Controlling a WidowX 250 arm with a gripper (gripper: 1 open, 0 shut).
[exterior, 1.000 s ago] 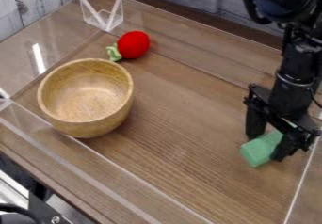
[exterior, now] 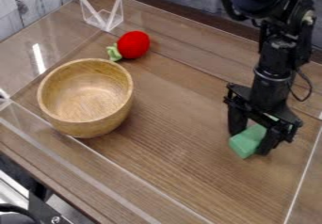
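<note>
My black gripper [exterior: 258, 124] is low over the table at the right, with a green object [exterior: 248, 143] between and under its fingers. Whether the fingers grip it or only surround it is hard to tell. The object's upper part is hidden by the gripper.
A wooden bowl [exterior: 86, 91] stands on the table [exterior: 151, 171] at the left. A red object with green [exterior: 132, 43] lies at the upper left, near a clear item [exterior: 98, 11] at the back. The middle and front of the table are clear.
The gripper and the green object have moved left by a short way. The bowl and red object have not moved.
</note>
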